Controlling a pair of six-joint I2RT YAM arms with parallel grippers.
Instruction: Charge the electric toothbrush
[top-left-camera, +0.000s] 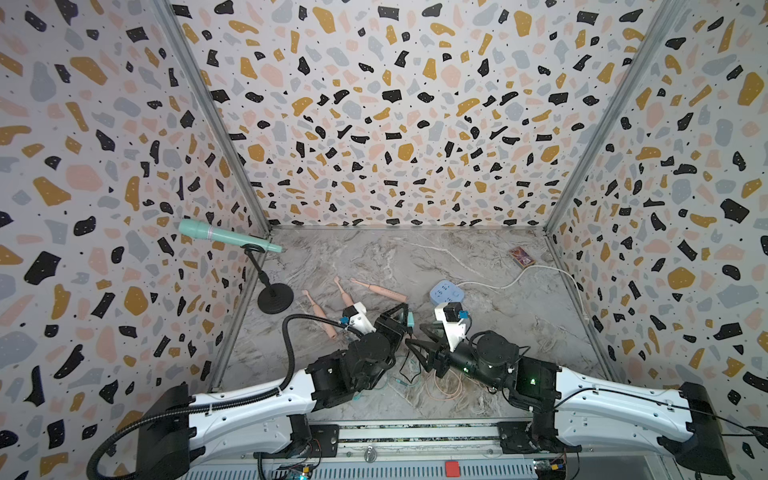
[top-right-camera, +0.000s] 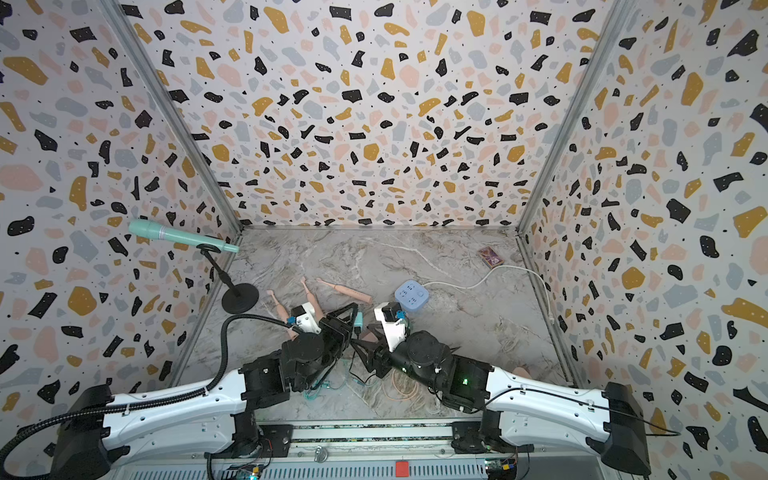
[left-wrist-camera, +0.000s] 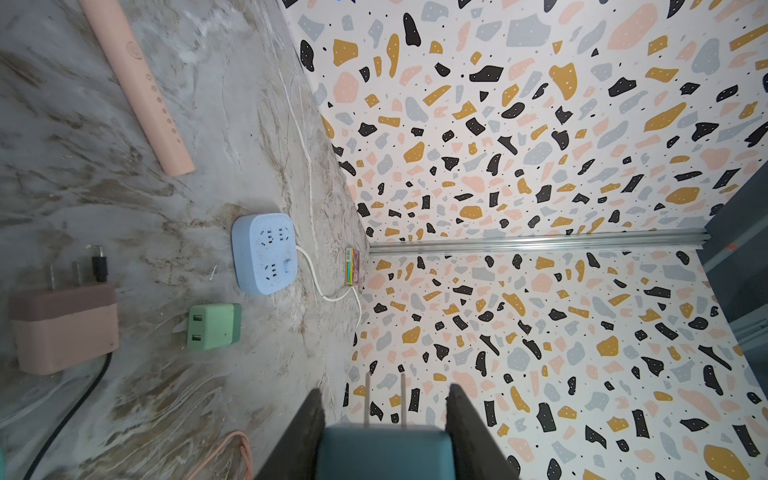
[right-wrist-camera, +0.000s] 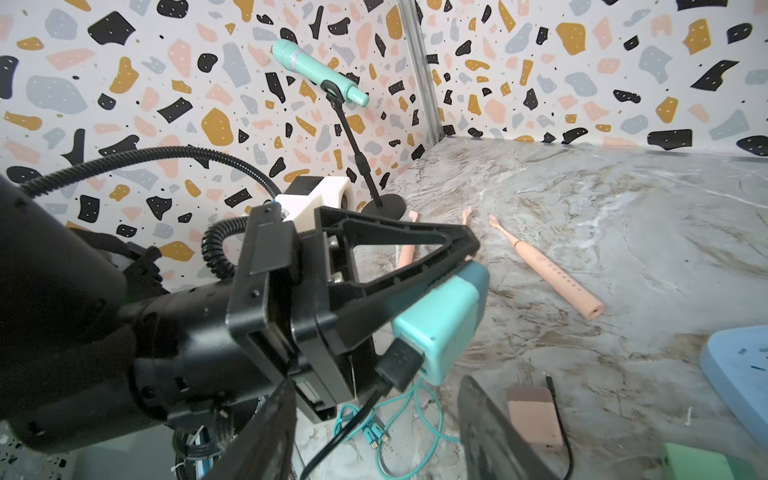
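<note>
My left gripper is shut on a teal charger block (right-wrist-camera: 444, 316), held above the table. A black cable with its plug (right-wrist-camera: 400, 364) is seated in one end of that block. In the left wrist view the block (left-wrist-camera: 385, 452) shows two thin prongs pointing away from the fingers. My right gripper is open, its fingers apart, facing the cable end of the block with nothing clearly gripped. Pink toothbrushes lie on the marble, all of them (right-wrist-camera: 560, 280) to the left of or behind the block. The blue power strip (left-wrist-camera: 265, 252) lies flat on the table.
A pink charger (left-wrist-camera: 64, 328) and a green charger (left-wrist-camera: 213, 325) rest on the table. A teal cable (right-wrist-camera: 416, 432) is coiled below the left gripper. The microphone stand (top-left-camera: 275, 297) is at the left; a small box (top-left-camera: 521, 257) lies back right.
</note>
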